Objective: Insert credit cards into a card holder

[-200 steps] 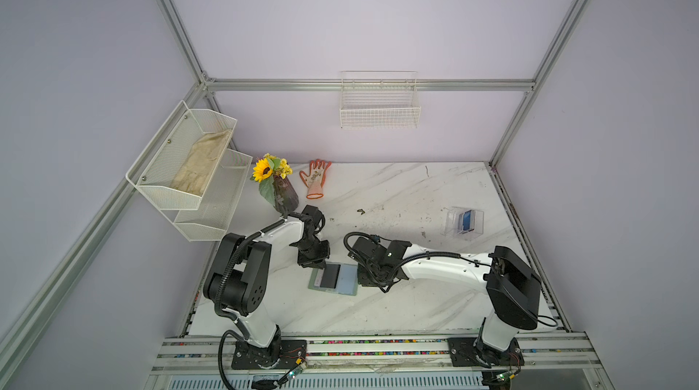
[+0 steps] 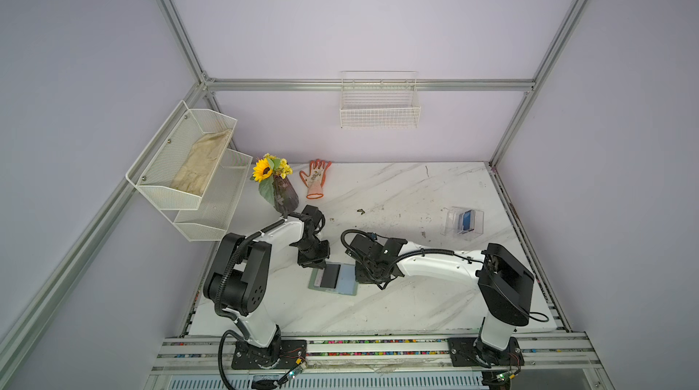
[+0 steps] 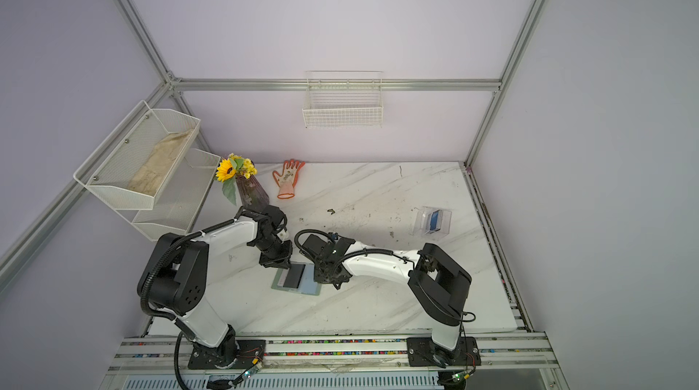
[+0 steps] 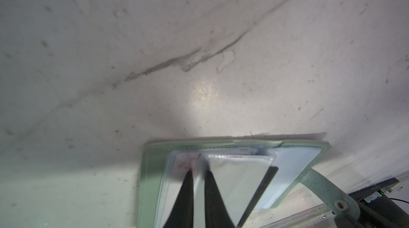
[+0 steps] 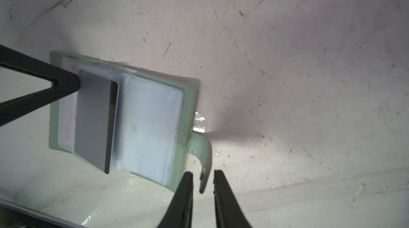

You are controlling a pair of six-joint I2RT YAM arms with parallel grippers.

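The open green card holder (image 5: 185, 100) lies on the table, with clear sleeves, a "VIP" card (image 5: 67, 121) at one side and a grey card or sleeve with a dark strip (image 5: 93, 117) over it. My left gripper is down on the holder's sleeves, its fingertips close together; whether anything is between them is unclear. My right gripper is beside the holder over its strap (image 5: 198, 142), fingertips slightly apart, with the strap seen behind the gap. A clear box with blue cards (image 2: 466, 221) stands at the table's right.
A flower vase (image 2: 284, 193) and an orange glove (image 2: 314, 182) are at the back left. Wire baskets hang on the left and back walls (image 2: 378, 117). The back middle of the table (image 2: 393, 200) is mostly clear.
My right arm has shifted slightly left and toward the back. My left arm shows no visible movement.
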